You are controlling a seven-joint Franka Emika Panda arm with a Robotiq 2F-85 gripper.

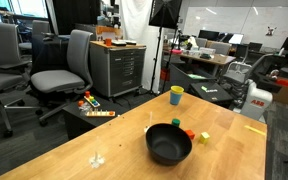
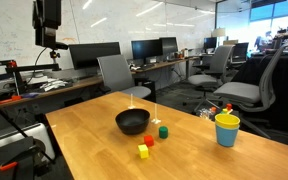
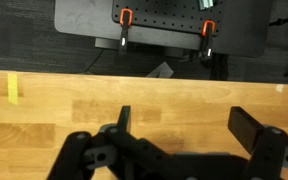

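My gripper stands open over bare wood in the wrist view, nothing between its widely parted fingers. It hangs high at the left of exterior view 2, well away from the objects. A black bowl [image 2: 133, 121] rests on the table, its inside mostly hidden there. Close to it lie a green block [image 2: 163, 131], a red block [image 2: 148, 141] and a yellow block [image 2: 143, 152]. Farther right is a blue and yellow cup [image 2: 227, 130], which looks like a stack. Exterior view 1 shows the same bowl [image 1: 169, 145] and cup [image 1: 176, 95].
A black box [image 1: 92, 118] with small coloured things on it stands at the table's edge. Office chairs [image 2: 242, 90] are beyond the table. A dark perforated plate with orange-topped clamps [image 3: 125, 18] borders the wood. Much of the wooden tabletop [image 3: 54, 130] is clear.
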